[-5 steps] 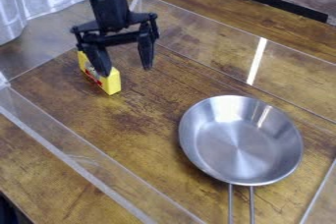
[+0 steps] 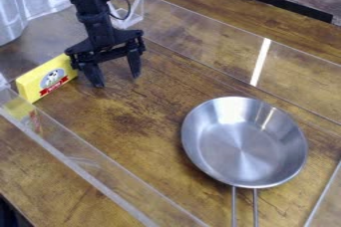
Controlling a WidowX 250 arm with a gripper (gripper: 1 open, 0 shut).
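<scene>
My black gripper (image 2: 107, 70) is low over the wooden table at the upper left, open, with its fingers close to a yellow box (image 2: 47, 79) with a red and white label. The box lies at the left side, angled; whether a finger touches its right end I cannot tell. A steel pan (image 2: 242, 141) with its handle toward the front sits at the right.
The wooden table (image 2: 160, 151) is bare in the middle and along the back right. Clear plastic edges run along the left side and near the back.
The gripper has moved left and lower. The yellow box has shifted left and turned, now pointing from lower left to upper right. The pan is unmoved.
</scene>
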